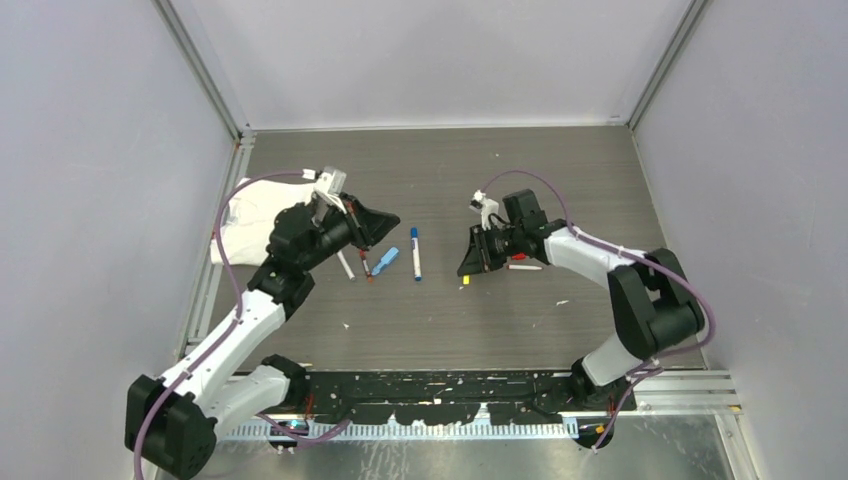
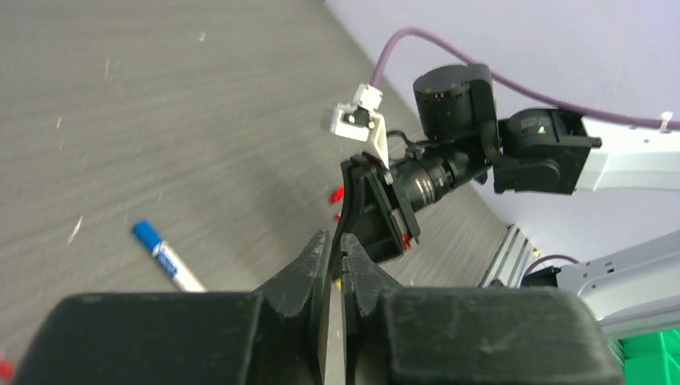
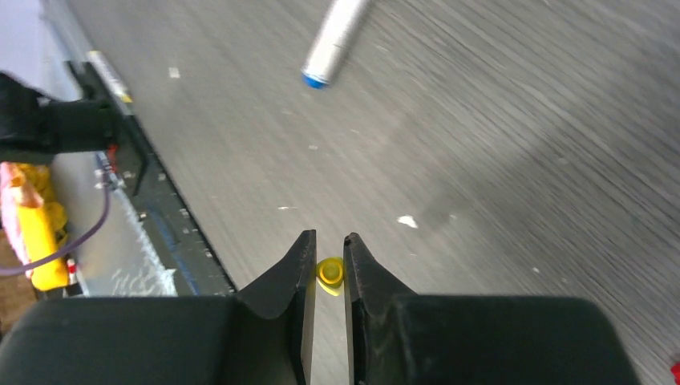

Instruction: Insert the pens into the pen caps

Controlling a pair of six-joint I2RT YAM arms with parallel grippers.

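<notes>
My right gripper point(image 1: 465, 272) is low over the middle of the table. A small yellow object point(image 3: 329, 273) sits between its fingertips, seen nearly end-on; whether a pen body is attached is hidden. Part of that yellow point(image 1: 466, 281) also shows just below the fingers in the top view. My left gripper stands slightly open, a narrow gap between its fingers and nothing visible in it. A white marker with blue ends point(image 1: 416, 255) lies between the two grippers. By the right gripper are a white pen point(image 1: 525, 267) and a red cap point(image 1: 519, 257).
Left of the marker lie a blue pen or cap point(image 1: 385, 261), a red-and-white pen point(image 1: 366, 266) and another white pen point(image 1: 346, 265). A white cloth point(image 1: 245, 225) is at the left edge. The back and front of the table are mostly clear.
</notes>
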